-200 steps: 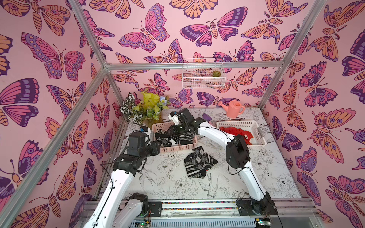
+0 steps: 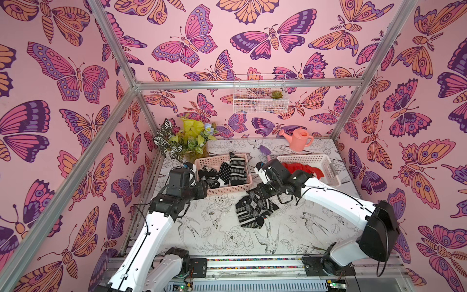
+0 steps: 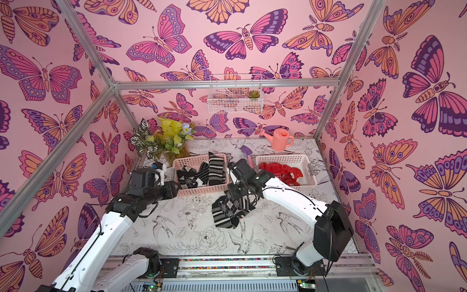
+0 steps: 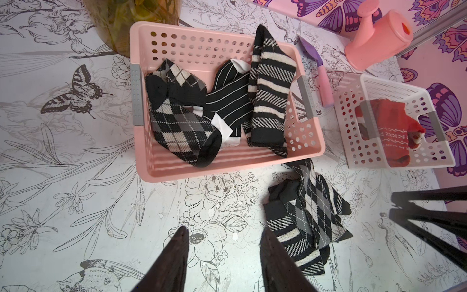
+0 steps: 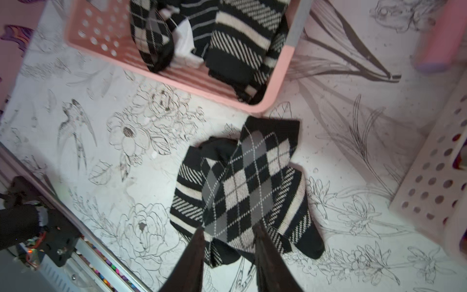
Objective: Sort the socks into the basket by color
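Note:
Black-and-white patterned socks (image 5: 253, 189) lie in a loose pile on the table, just in front of the pink basket (image 4: 233, 169). Inside that basket are several black-and-white socks (image 4: 272, 92), striped and argyle. A paler basket (image 4: 362, 104) to the right holds red socks (image 4: 391, 129). My right gripper hangs above the loose pile, fingers apart, with nothing between them but the view of the socks below. My left gripper stands over bare table in front of the pink basket, its fingers apart and empty.
A potted plant (image 2: 189, 138) stands behind the pink basket's left side. A purple-and-pink trowel (image 4: 321, 75) lies between the baskets, and a pink watering can (image 2: 297, 139) stands at the back right. The front of the table is largely clear.
My right arm has swung right and toward the front, from above the pink basket to above the loose socks. The left arm has barely shifted. The loose pile looks unmoved.

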